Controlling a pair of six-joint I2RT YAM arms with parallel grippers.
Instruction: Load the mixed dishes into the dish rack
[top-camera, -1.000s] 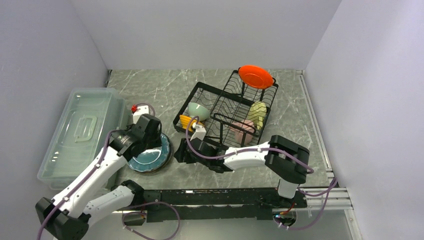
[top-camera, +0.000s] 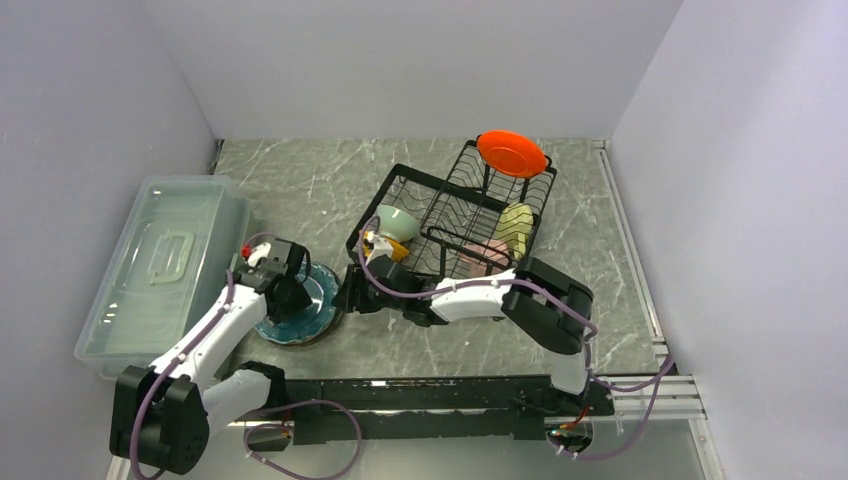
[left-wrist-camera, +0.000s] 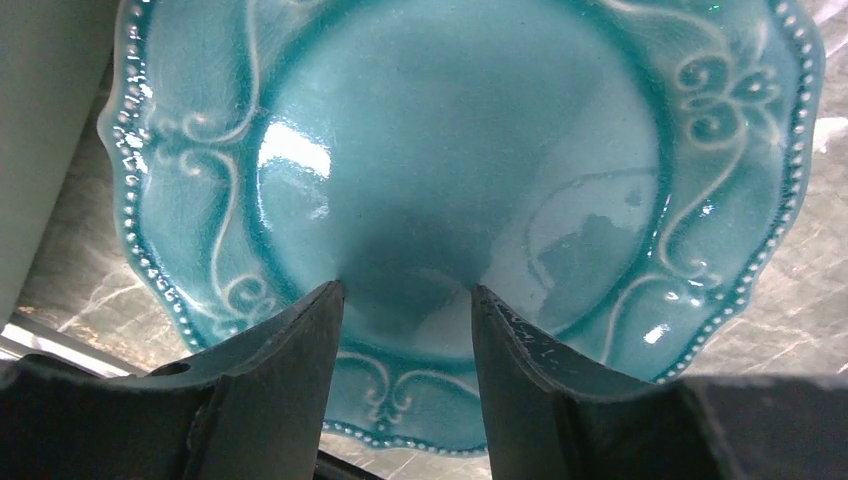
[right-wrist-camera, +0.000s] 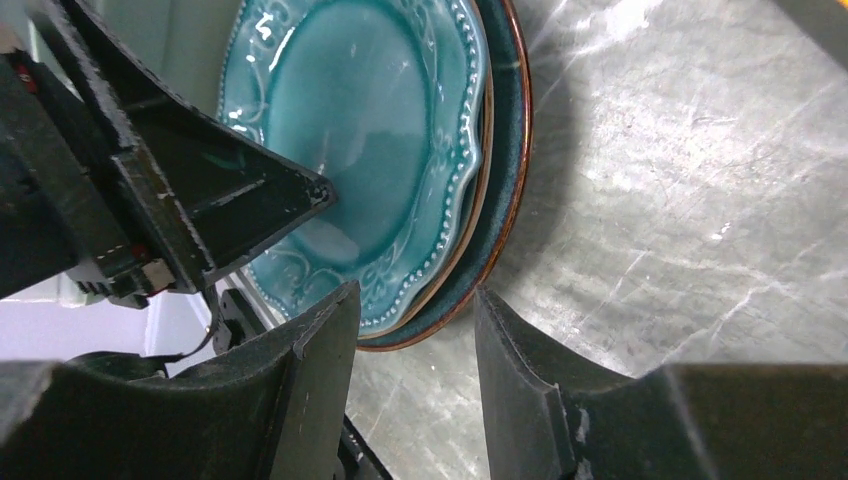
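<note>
A teal plate with a beaded, scalloped rim (left-wrist-camera: 450, 180) lies on top of a stack, with a brown edge and a darker plate (right-wrist-camera: 508, 170) showing beneath it. Over the plate is my left gripper, its fingers part open and no object visible between them. My right gripper stands open at the stack's right side, its fingers empty. In the top view the black wire dish rack (top-camera: 450, 215) holds an orange plate (top-camera: 511, 154), a yellow-green dish (top-camera: 516, 228), a pink dish (top-camera: 486, 257), a pale green bowl (top-camera: 398, 223) and a partly hidden yellow-orange item (top-camera: 399, 250).
A clear lidded bin (top-camera: 150, 270) stands close on the left of the plates. Bare marble counter (top-camera: 300, 185) lies behind them, and more is free to the right of the rack. Walls close in the back and sides.
My left gripper has shifted toward the front and slightly left over the plate stack. My right gripper has moved left, nearer the stack's right edge. The rack's dishes stay put.
</note>
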